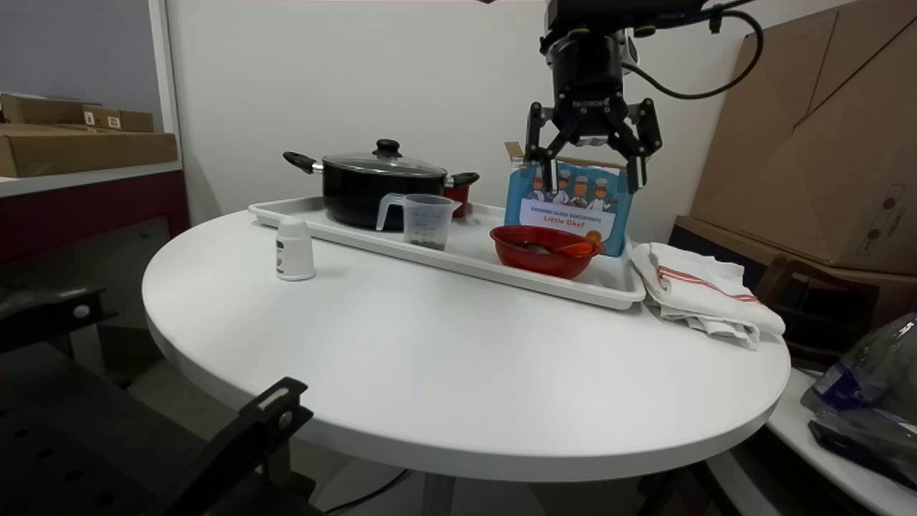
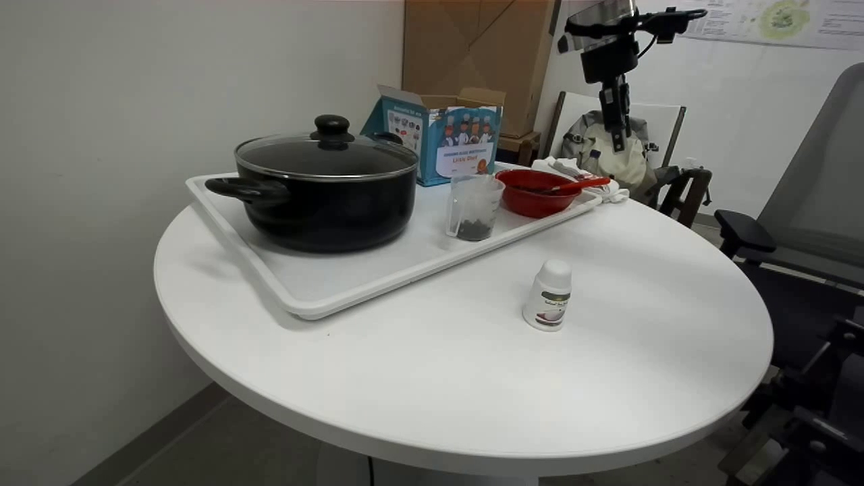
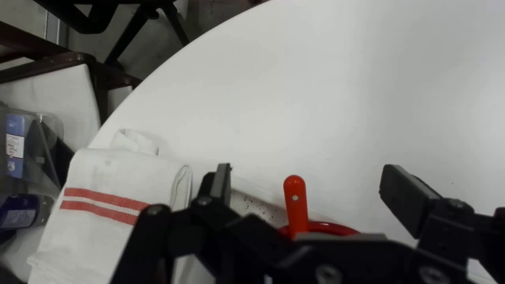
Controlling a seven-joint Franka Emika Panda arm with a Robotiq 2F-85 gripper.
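Note:
My gripper (image 1: 594, 189) hangs open above the right end of the tray, its fingers spread wide with nothing between them. Below it a red bowl (image 1: 534, 252) sits on the white tray (image 1: 481, 271), holding some dark contents. A red spoon (image 2: 584, 185) leans in the bowl, its handle sticking out over the rim. From the wrist view, the spoon handle (image 3: 296, 201) shows between the two spread fingers, lower down than they are; the gripper body hides most of the bowl (image 3: 331, 228).
On the tray stand a lidded black pot (image 2: 328, 198), a clear measuring cup (image 2: 474, 210) with dark bits and a blue box (image 2: 457, 142). A folded towel (image 1: 709, 288) lies right of the tray. A white bottle (image 2: 549, 295) stands alone; the front tabletop is bare.

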